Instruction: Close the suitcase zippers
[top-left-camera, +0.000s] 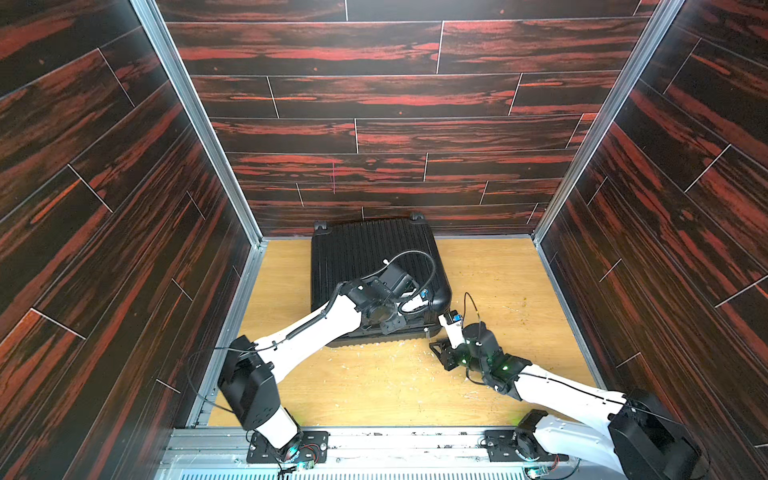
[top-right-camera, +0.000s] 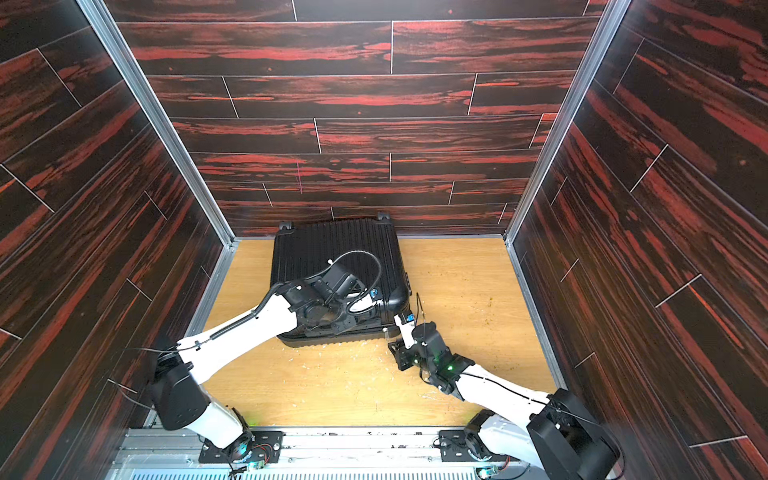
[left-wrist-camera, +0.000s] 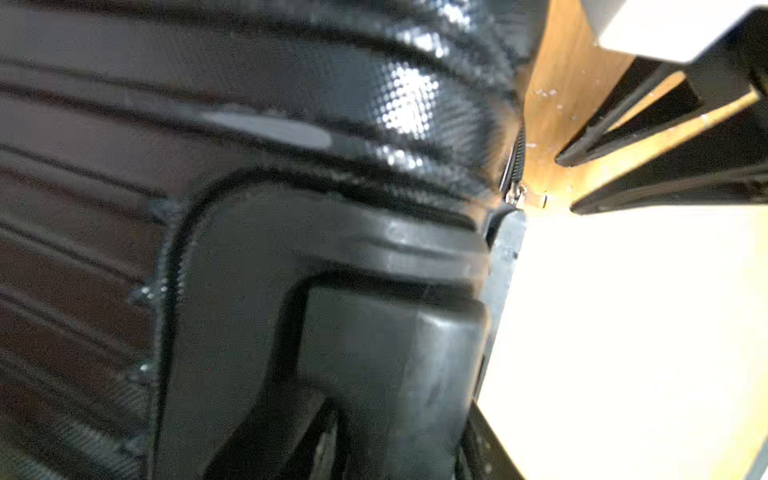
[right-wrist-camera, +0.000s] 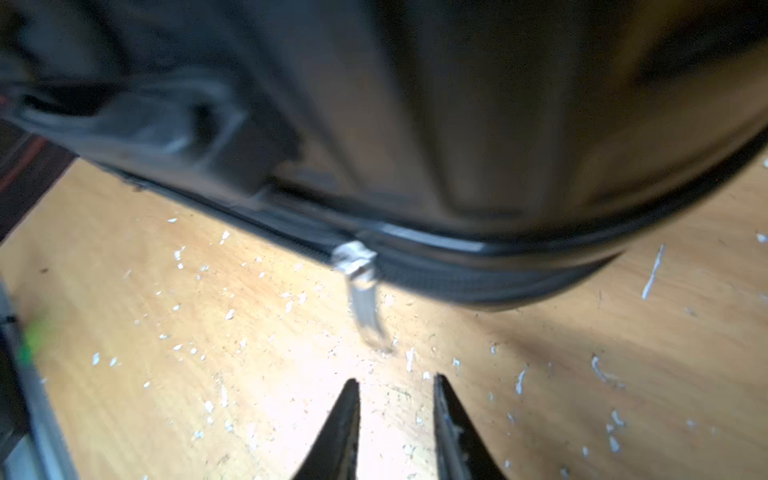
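The black ribbed suitcase (top-left-camera: 352, 252) lies flat near the back wall. My left gripper is low over its front edge, fingertips on either side of a black handle block (left-wrist-camera: 392, 344); whether they press on it is unclear. A metal zipper pull (right-wrist-camera: 365, 292) hangs from the seam at the front right corner, in the right wrist view. Short of it and below, my right gripper stands open, nothing between its fingertips. The left wrist view shows its fingers (left-wrist-camera: 624, 128) at the upper right, apart from the pull. Most of the seam is hidden.
Bare wooden table (top-left-camera: 496, 272) lies to the right of the suitcase and in front of it, strewn with small white flecks. Dark red-streaked walls (top-left-camera: 400, 96) enclose the sides and back. Both arms reach in from the front.
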